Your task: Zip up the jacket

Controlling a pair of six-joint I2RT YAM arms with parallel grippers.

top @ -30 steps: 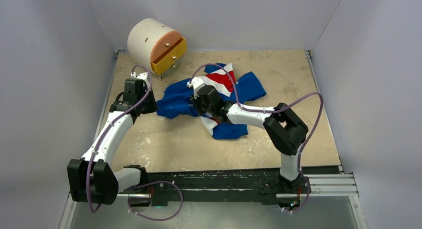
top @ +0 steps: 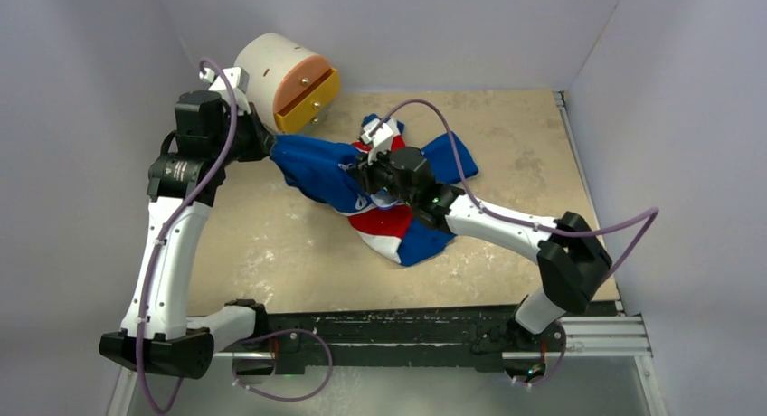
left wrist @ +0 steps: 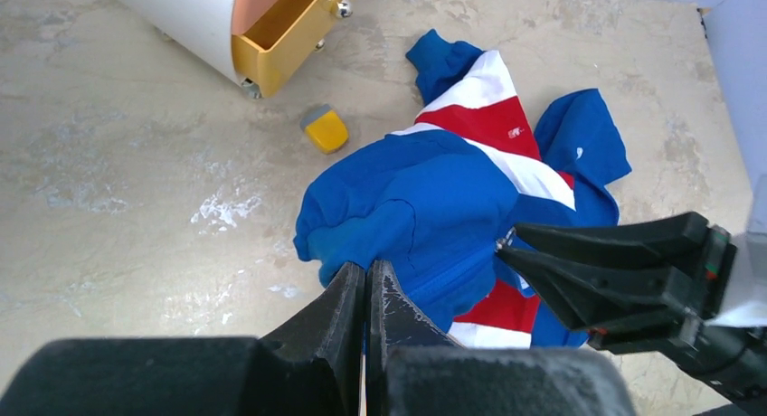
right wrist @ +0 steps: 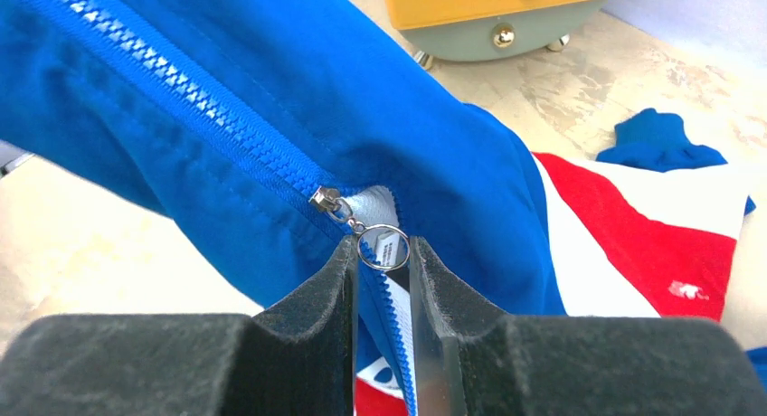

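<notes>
The blue, red and white jacket is stretched between my grippers. My left gripper is shut on a blue edge of it, raised at the left. The closed zip teeth run from there down to the metal slider, below which the two sides part. From the slider hangs a small chain with a pull ring. My right gripper stands part open, with the ring in the gap between its fingertips; whether they touch it cannot be told. The left gripper's pinched cloth is mostly hidden.
A white drum-shaped cabinet with a yellow drawer stands at the back left, close to my left gripper. A small yellow and grey block lies near it. Table at front and right is clear.
My left gripper has moved up and left, drawing the blue cloth taut and raising it. The right gripper has shifted slightly right, and the jacket's lower part has shifted slightly.
</notes>
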